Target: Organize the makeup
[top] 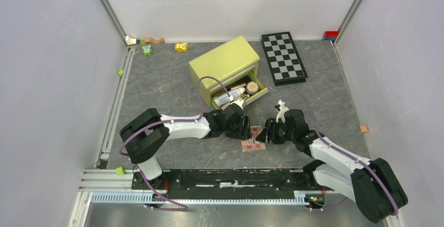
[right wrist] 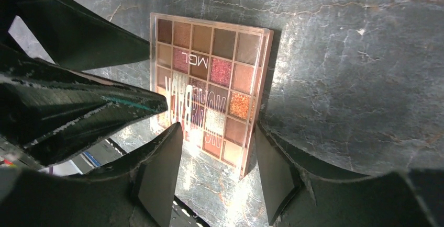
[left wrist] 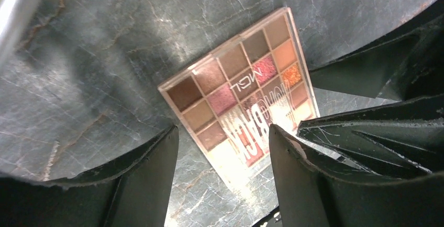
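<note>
An eyeshadow palette (top: 253, 142) (left wrist: 235, 80) (right wrist: 209, 65) lies flat on the grey tabletop in front of an open drawer (top: 257, 93) holding a white tube and a round compact. My left gripper (top: 245, 132) is over the palette's left side; its fingers are partly closed, and whether they grip anything is unclear. My right gripper (top: 267, 135) is at the palette's right, one finger against its edge in the right wrist view; whether it holds the palette is unclear. Each wrist view also shows the opposite gripper's black fingers close by.
The yellow-green cabinet (top: 222, 59) stands behind the grippers. A chessboard (top: 282, 57) lies at the back right, small toys (top: 181, 46) at the back left. The table has things on it either side of the cabinet.
</note>
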